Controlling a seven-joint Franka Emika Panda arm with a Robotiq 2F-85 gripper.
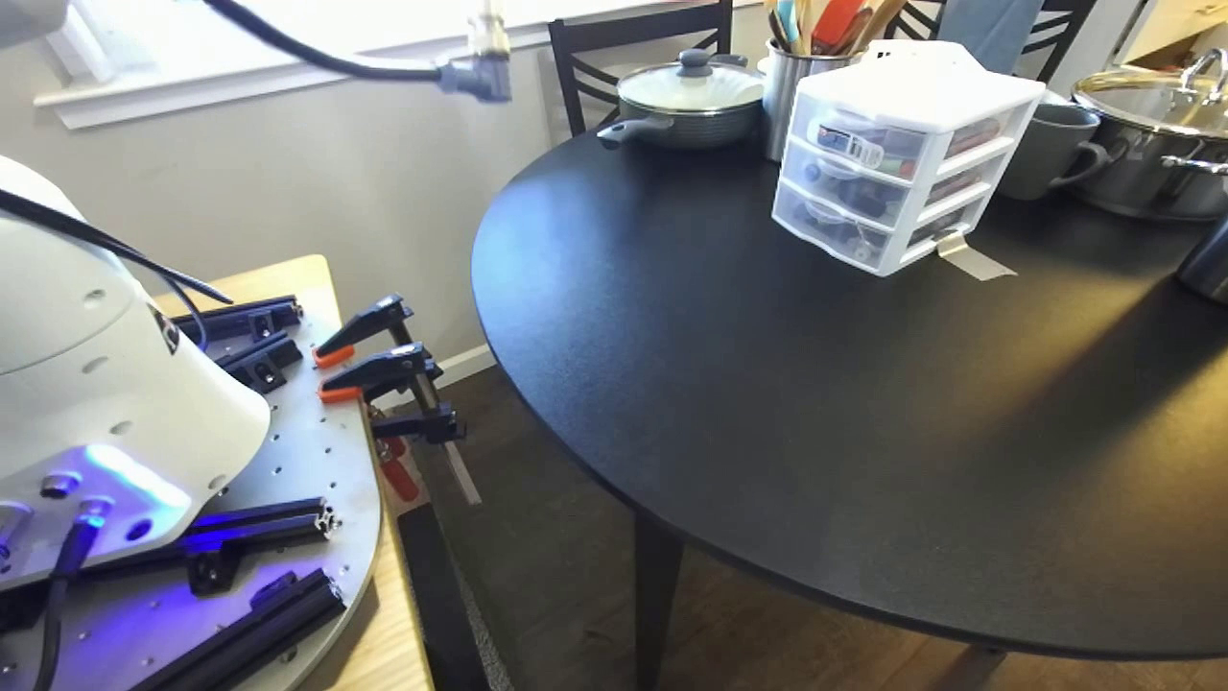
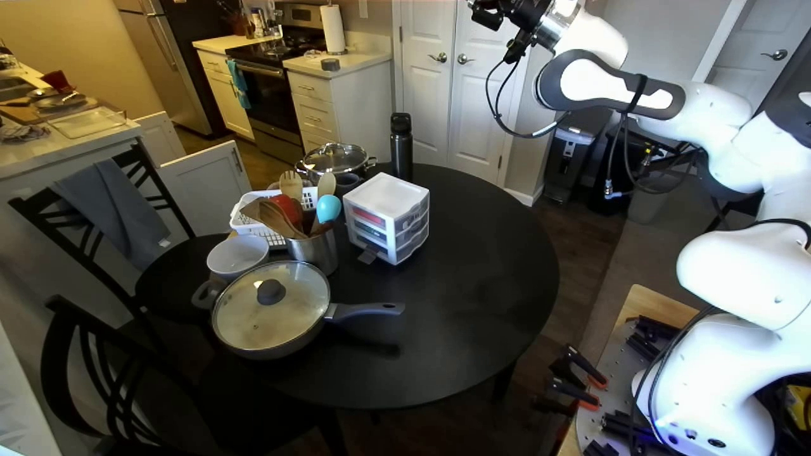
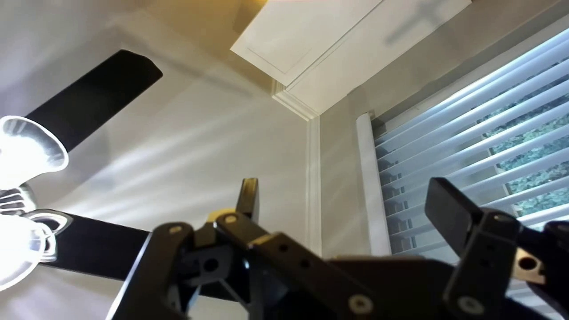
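Raised high above the floor, my gripper points up toward the ceiling and window in the wrist view. It is open, its two dark fingers wide apart with nothing between them. At the top of exterior view 2, the gripper [image 2: 490, 11] is only partly visible at the frame's edge, beyond the far right side of the table. On the black round table [image 2: 471, 304] stands a white drawer unit [image 2: 386, 219] with clear drawers, all of which look shut. My gripper is far from it and touches nothing.
A lidded pan [image 2: 270, 311], a utensil holder [image 2: 315, 247], a white bowl [image 2: 237, 256], a steel pot [image 1: 1163, 132], a grey mug [image 1: 1048, 148] and a dark bottle [image 2: 401, 144] surround the drawer unit. The table's near half is bare. Clamps [image 1: 380, 369] hold the robot's base.
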